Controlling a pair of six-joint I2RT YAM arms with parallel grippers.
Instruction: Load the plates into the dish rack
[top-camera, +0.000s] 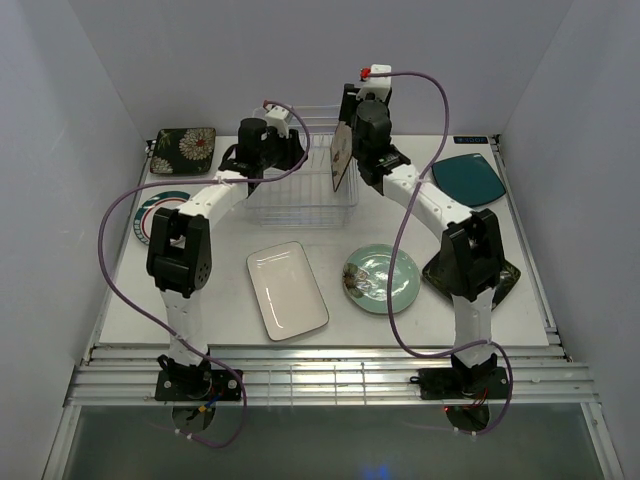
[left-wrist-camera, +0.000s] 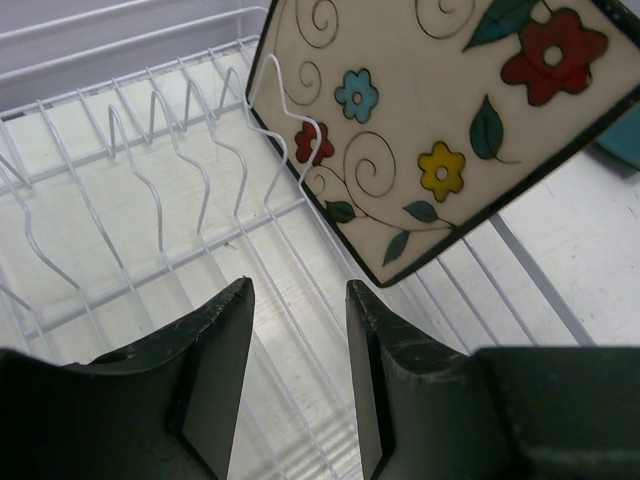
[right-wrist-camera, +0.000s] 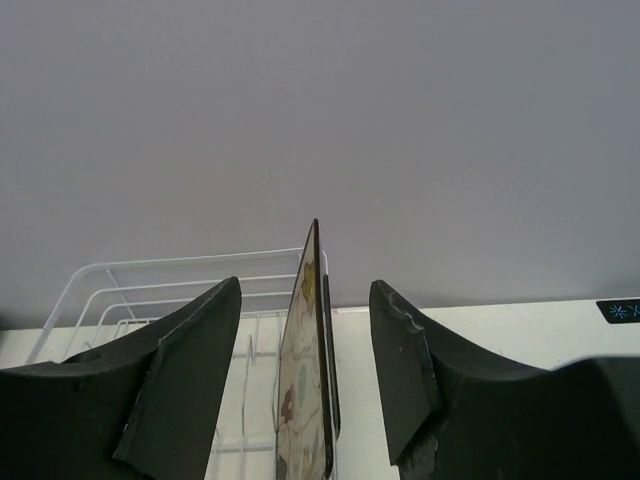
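A square flowered plate stands on edge at the right side of the white wire dish rack (top-camera: 300, 215); in the right wrist view it shows edge-on (right-wrist-camera: 300, 380). My left gripper (top-camera: 292, 150) is over the rack's left part, fingers apart (left-wrist-camera: 298, 300) with nothing between them, facing that plate. My right gripper (top-camera: 355, 95) is raised above the back right of the rack, open (right-wrist-camera: 305, 295), the plate's top edge visible beyond and between its fingers, apparently not gripped.
Loose plates lie around the rack: white rectangular (top-camera: 287, 289), green round (top-camera: 395, 285), dark teal (top-camera: 468, 180), dark floral (top-camera: 500, 285), dark flowered (top-camera: 182, 150) and green-rimmed (top-camera: 150, 210). The rack's left slots are empty.
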